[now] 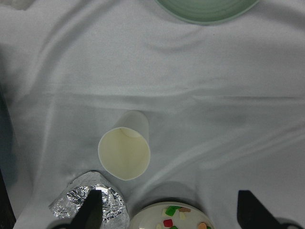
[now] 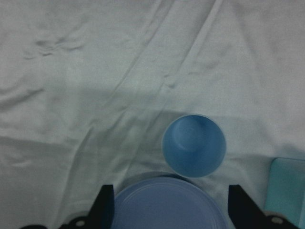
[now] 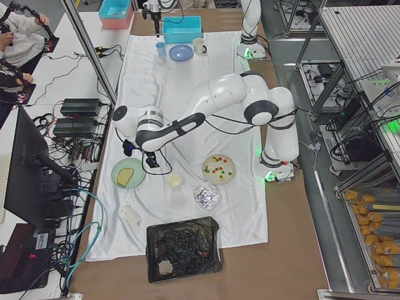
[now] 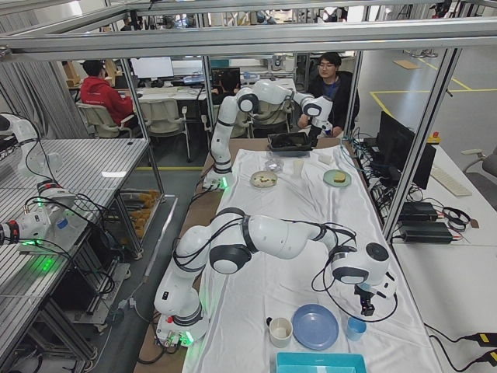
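My left gripper is open above the white cloth near the green plate (image 3: 120, 164), which holds a yellow piece. Below it in the left wrist view are a cream cup (image 1: 124, 152), crumpled foil (image 1: 71, 205) and a plate (image 1: 152, 219) with small coloured pieces. My right gripper is open over the other end, above a blue cup (image 2: 193, 143) and a blue plate (image 2: 164, 195), with nothing between its fingers.
A black lined bin (image 3: 184, 240) sits at one end, a teal container (image 2: 286, 191) at the other. A mug (image 4: 280, 332) stands by the blue plate. The middle of the cloth is clear. Monitors, cables and seated people line one side.
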